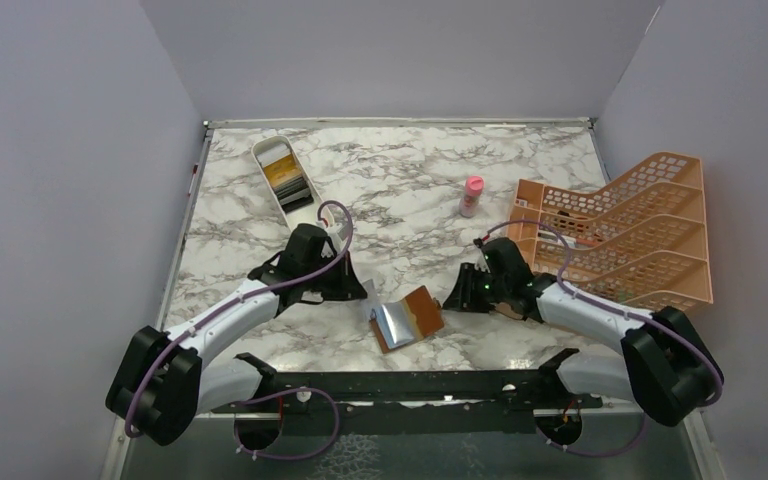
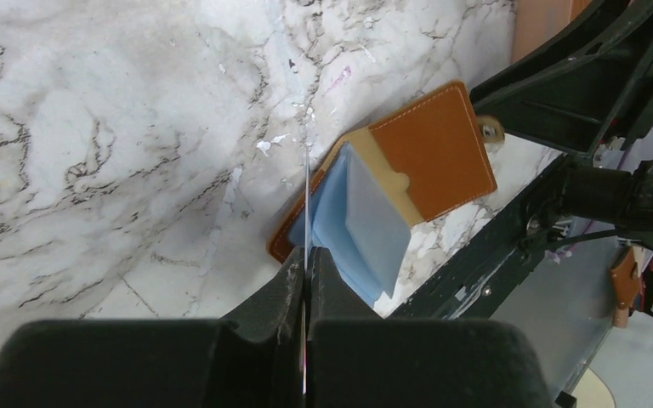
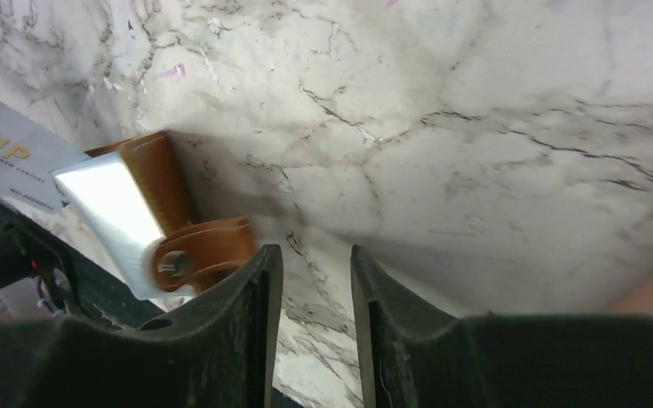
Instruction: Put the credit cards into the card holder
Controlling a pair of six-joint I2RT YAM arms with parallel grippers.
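Note:
The brown card holder (image 1: 424, 310) lies unfolded near the table's front edge, its clear sleeves (image 2: 378, 225) standing up from the middle. A silver VIP card is pinched in my shut left gripper, seen edge-on as a thin line in the left wrist view. The card's far end overlaps the holder's left part; whether it sits inside a sleeve I cannot tell. My right gripper stands part open just right of the holder, with only tabletop showing between its fingers. Close to its left finger is the holder's snap tab (image 3: 204, 251).
A white tray (image 1: 263, 146) with several cards stands at the back left. The pink bottle (image 1: 471, 196) is upright at the back right, and an orange basket (image 1: 660, 235) fills the right side. The table's back middle is clear.

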